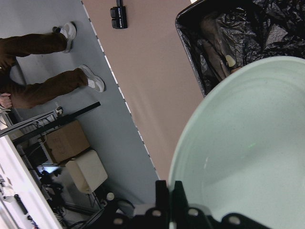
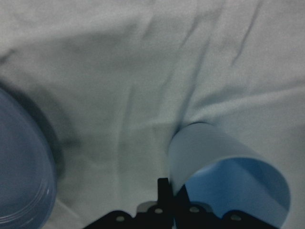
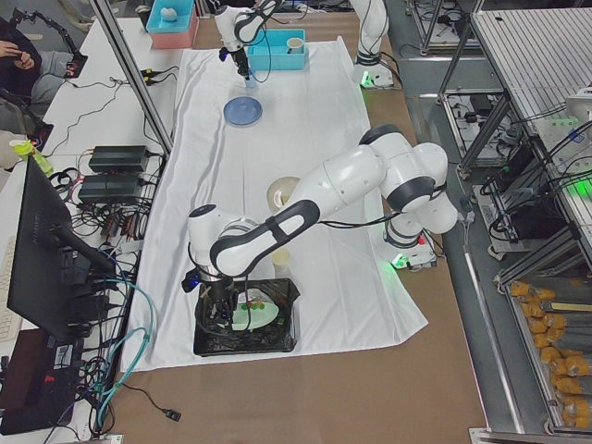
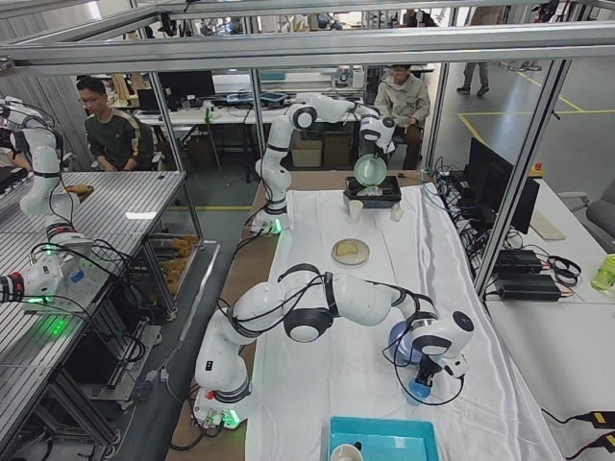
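Note:
My left gripper is shut on the rim of a pale green plate (image 1: 238,133), held tilted over the black-bag-lined bin (image 1: 214,28) in the left wrist view; green bits show near it in the camera left view. My right gripper is shut on the wall of a light blue cup (image 2: 214,143) at the white cloth, beside a blue plate (image 2: 19,162). A beige plate (image 4: 351,253) with a yellow piece on it lies mid-table.
A cyan tray (image 4: 382,432) holding a white cup stands at the right arm's end of the table. Small cups (image 4: 396,214) stand by the bin. The middle cloth is largely clear.

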